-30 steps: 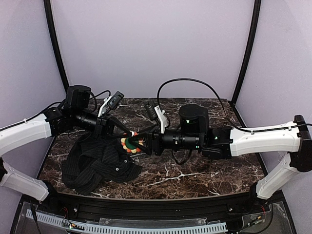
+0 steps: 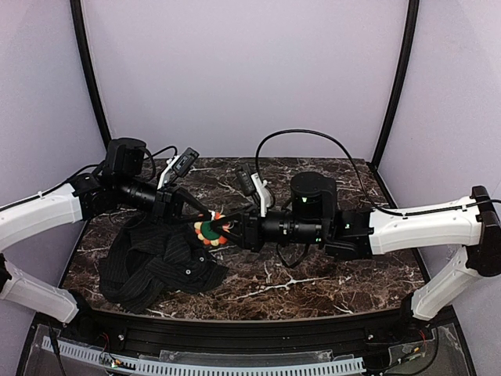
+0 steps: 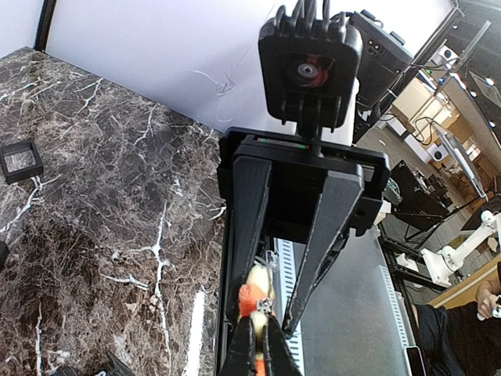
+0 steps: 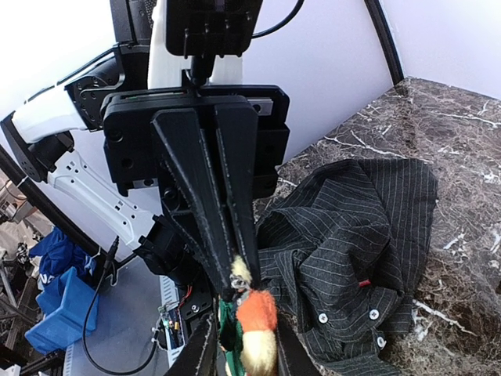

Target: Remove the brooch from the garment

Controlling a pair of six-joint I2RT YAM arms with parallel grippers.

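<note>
The brooch, round with a green centre and orange and cream petals, is held in the air between both grippers, seen edge-on in the wrist views. My right gripper is shut on it. My left gripper is shut at its upper edge, by the small metal fitting; whether anything is between those fingertips is unclear. The dark pinstriped garment lies crumpled on the table beneath and left of the grippers, with white buttons showing in the right wrist view.
The marble table is bare at front right. A small black square object lies on it in the left wrist view. Walls close the back and sides; a rail runs along the front edge.
My right arm has shifted very slightly right and down in the top view. The left arm and garment look unchanged.
</note>
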